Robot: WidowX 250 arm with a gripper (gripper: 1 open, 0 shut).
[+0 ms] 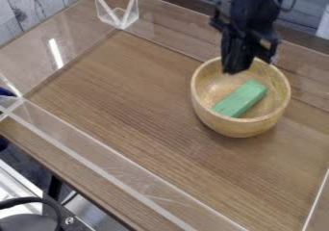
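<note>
A round wooden bowl [206, 110] sits right of centre on the wooden table, with a green block [240, 99] lying in it on a slant. My gripper [228, 38] is blurred and raised at the top, above and behind the bowl. Its fingertips are too blurred to tell apart, and nothing shows held below it.
The wooden table [103, 129] is clear to the left and in front of the bowl. A small clear plastic V-shaped object [117, 13] stands at the back left. A dark round object [33, 211] is at the bottom-left corner.
</note>
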